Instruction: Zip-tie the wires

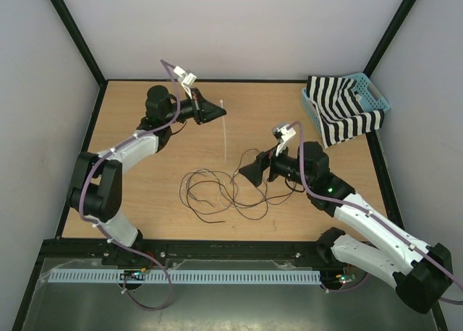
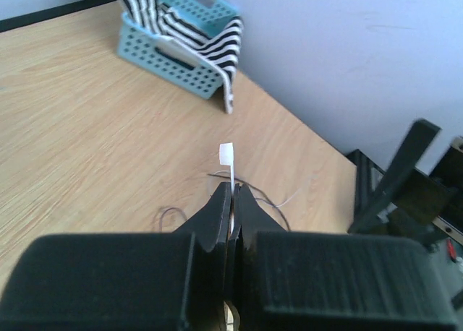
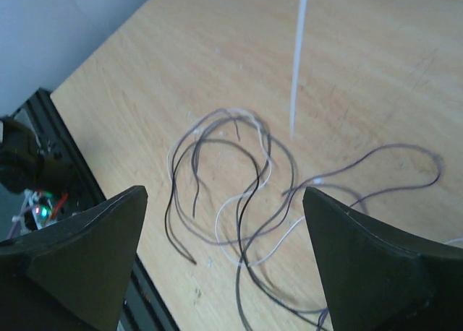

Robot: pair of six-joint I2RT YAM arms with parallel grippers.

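A thin white zip tie (image 1: 224,136) hangs nearly upright above the table, with my left gripper (image 1: 224,113) shut on it near its upper end. Its square white head (image 2: 226,154) pokes out past the fingertips in the left wrist view. My right gripper (image 1: 263,175) is open above the right side of the wires, nothing between its fingers. The loosely coiled dark and white wires (image 3: 289,175) lie on the table below it. In the right wrist view the tie's lower end hangs beyond the wires, apart from the right fingers.
A light blue basket (image 1: 311,108) with a black-and-white striped cloth (image 1: 340,114) stands at the back right corner of the wooden table. The table's left front and back middle are bare.
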